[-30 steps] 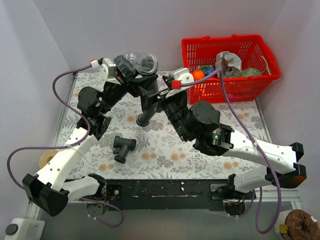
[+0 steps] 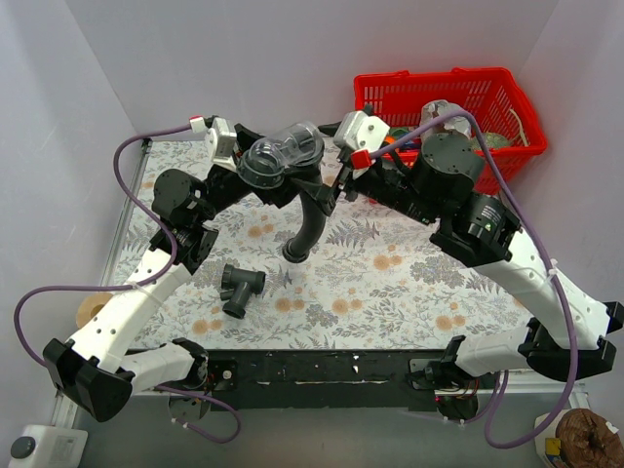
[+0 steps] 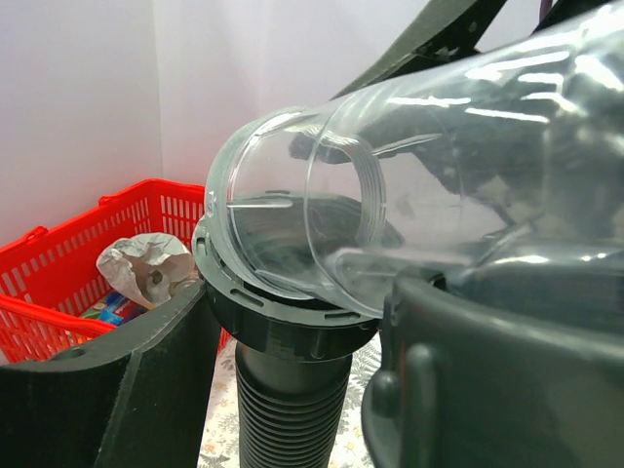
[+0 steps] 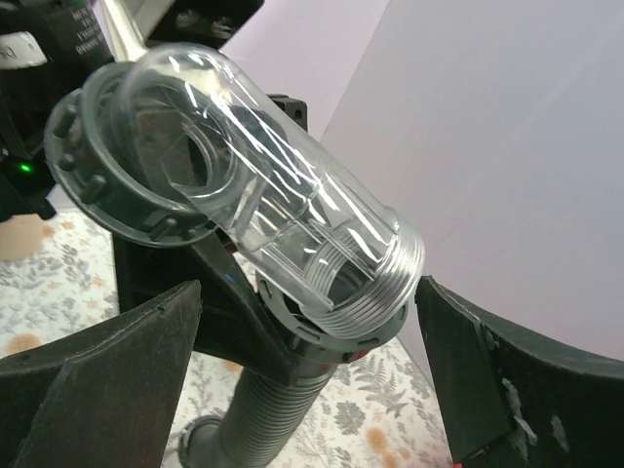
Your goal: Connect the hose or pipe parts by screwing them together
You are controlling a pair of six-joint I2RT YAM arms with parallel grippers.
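Observation:
A clear threaded tube (image 3: 468, 156) with a dark cap (image 4: 97, 161) lies tilted across the top of the dark ringed collar (image 3: 283, 331) of a corrugated hose (image 3: 292, 409), which hangs down toward the table. My left gripper (image 2: 292, 180) is at the collar; in the right wrist view its black finger reaches beside the hose, and whether it grips is unclear. My right gripper is open, its fingers either side of the tube's threaded end and collar, close to them. A grey tee fitting (image 2: 239, 288) lies on the table (image 2: 370, 302).
A red basket (image 2: 507, 107) with bags and small items stands at the back right. A tan round object (image 2: 93, 307) lies at the left edge. The front middle of the patterned table is clear.
Both arms have shifted right in the top view, the left arm also toward the front; the clear tube and hose moved with my left gripper, the tube now tilted differently.

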